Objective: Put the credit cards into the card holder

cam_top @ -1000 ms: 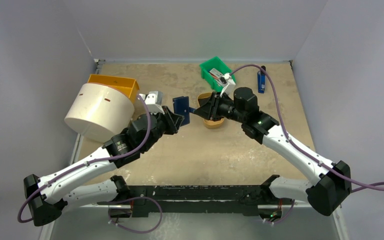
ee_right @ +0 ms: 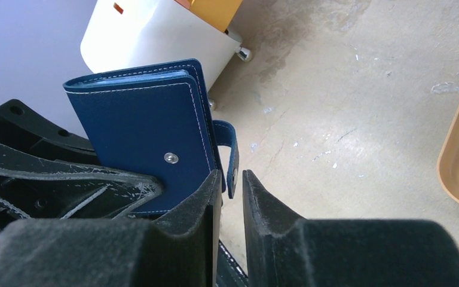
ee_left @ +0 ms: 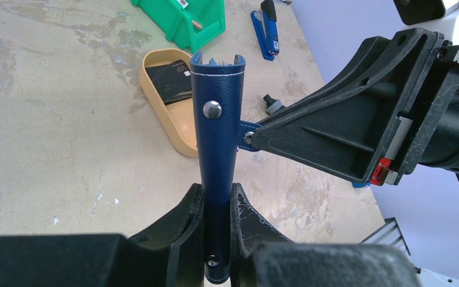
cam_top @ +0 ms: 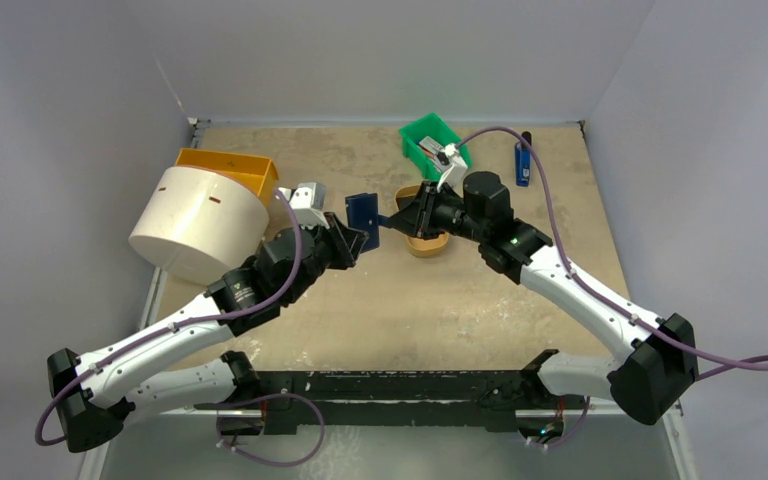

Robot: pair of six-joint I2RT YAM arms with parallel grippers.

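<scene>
The dark blue card holder (cam_top: 363, 222) is held upright in front of the left arm. My left gripper is shut on its lower part. From the holder's side sticks out a short strap (ee_right: 226, 134) with a metal snap. The strap's free end hangs between the fingertips of my right gripper, which is slightly open with a narrow gap; it does not look clamped. Black cards (ee_left: 172, 80) lie inside the oval beige tray (ee_left: 170, 122) on the table behind the holder.
At the back stands a green bin (cam_top: 432, 130) with items inside. A blue stapler (ee_left: 266, 30) lies right of it. To the left are a white cylinder (cam_top: 200, 225) and an orange bin (cam_top: 230, 162). The front middle of the table is clear.
The left arm and the holder have stayed in place.
</scene>
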